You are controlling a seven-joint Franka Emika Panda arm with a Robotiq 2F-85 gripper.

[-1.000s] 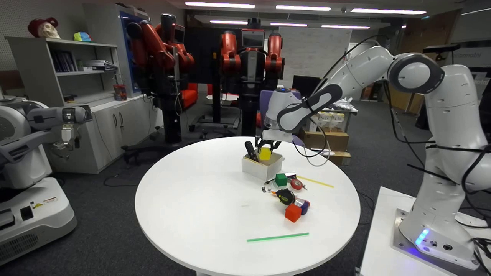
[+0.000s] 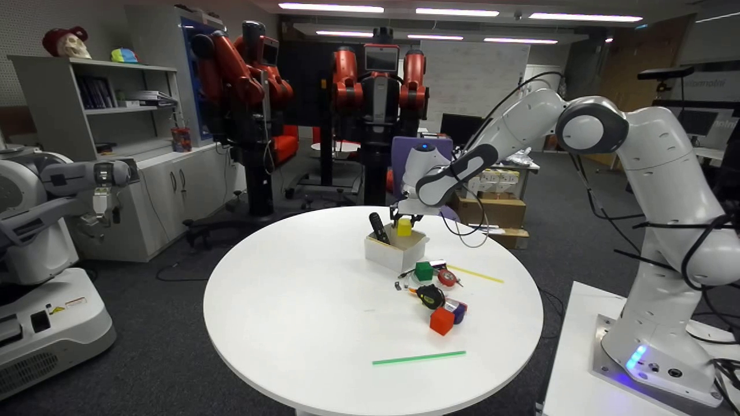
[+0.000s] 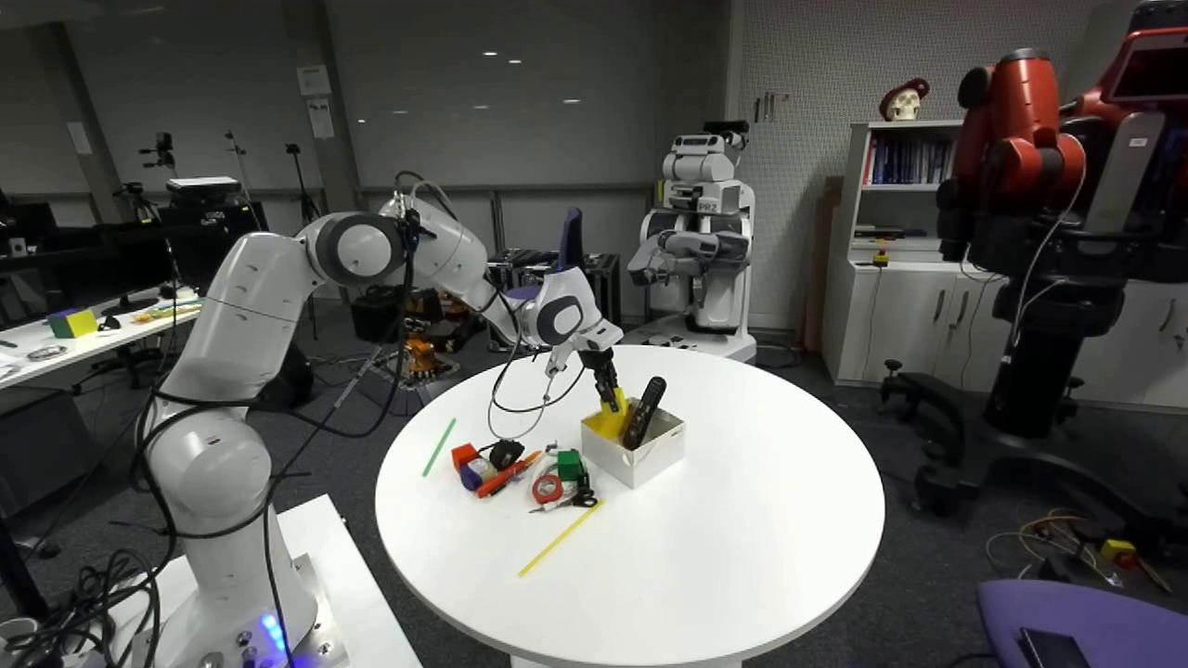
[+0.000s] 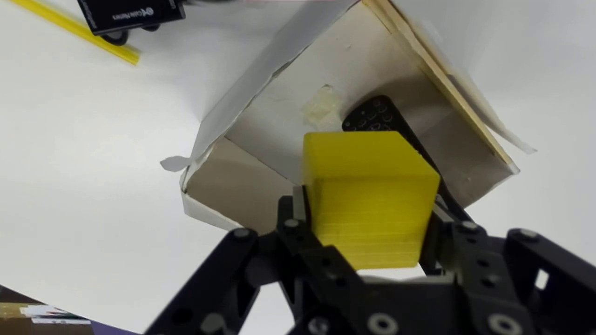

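A yellow block (image 4: 371, 162) sits between the black fingers of my gripper, which is shut on it from both sides. In the wrist view, the block covers part of the open white box (image 4: 279, 117) behind it. From the first exterior view, the yellow block (image 2: 404, 227) appears at the level of the box's rim, above the inside of the box (image 2: 388, 256). A black remote control (image 4: 385, 114) leans inside the box next to the block, its upper end sticking out over the rim in both exterior views. The block hides the remote's middle.
Close to the box lie a green cube (image 2: 424, 270), a red tape roll (image 2: 447, 278), a black tape measure (image 2: 430, 297) and a red cube (image 2: 441, 321). A yellow stick (image 2: 476, 274) and a green stick (image 2: 419, 357) lie apart. The table's left half is clear.
The yellow block has risen slightly and shifted a little right in the first exterior view, along with my gripper. The fingers were just as closed around it before. The box and the remote have stayed put.
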